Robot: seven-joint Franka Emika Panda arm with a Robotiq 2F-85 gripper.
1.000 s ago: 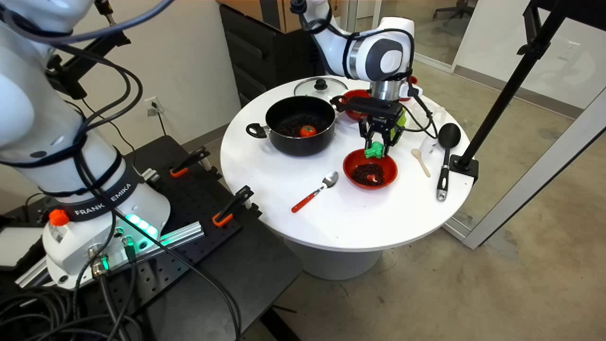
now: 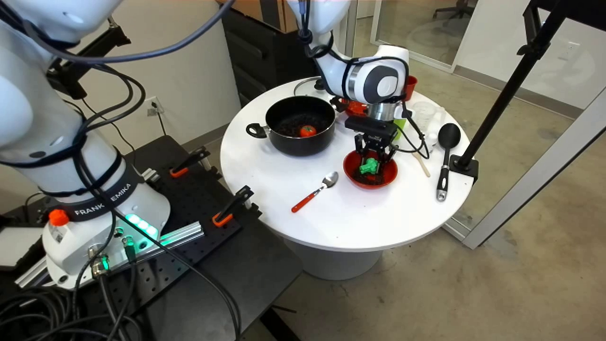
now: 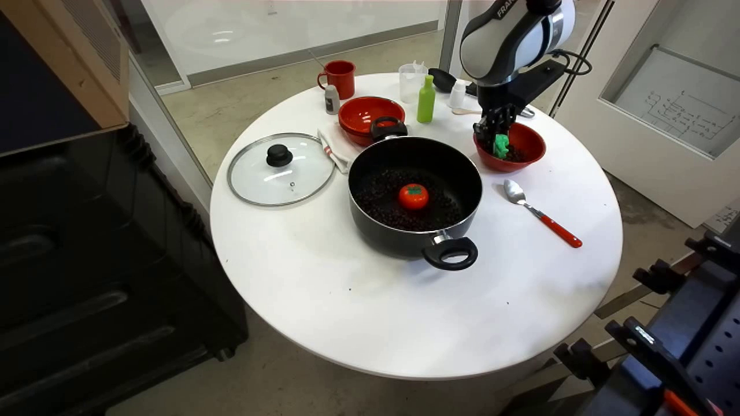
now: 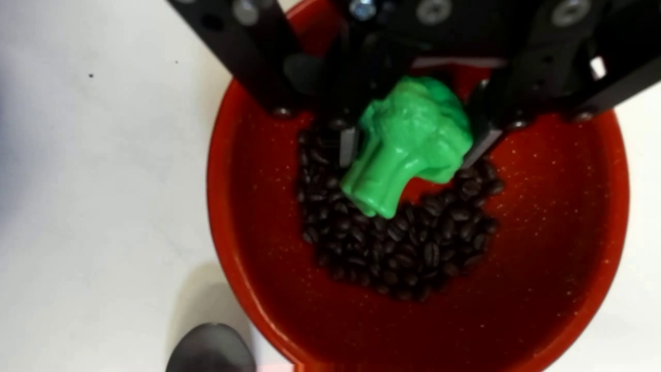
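Down inside the red bowl [image 4: 557,260], my gripper is shut on a green toy broccoli [image 4: 409,136], its stem pointing toward the lower left in the wrist view. Dark beans [image 4: 396,254] cover part of the bowl's bottom, right under the broccoli; whether it touches them is hard to tell. Exterior view 2 shows the broccoli [image 3: 500,144] partly covered by the fingers. To the left of the bowl in exterior view 1 stands a black pot [image 2: 301,142], with a tomato [image 2: 307,131] lying on beans inside.
A red-handled spoon [image 2: 313,193] lies beside the bowl. Farther round the table are a glass lid [image 3: 277,181], more red bowls [image 3: 371,111], a red mug [image 3: 340,77], a green bottle [image 3: 426,100] and a black ladle [image 2: 449,139]. The table's front part is bare.
My gripper has come down, with the broccoli in it, from above the bowl's back rim to inside the bowl. The pot and spoon have stayed where they were.
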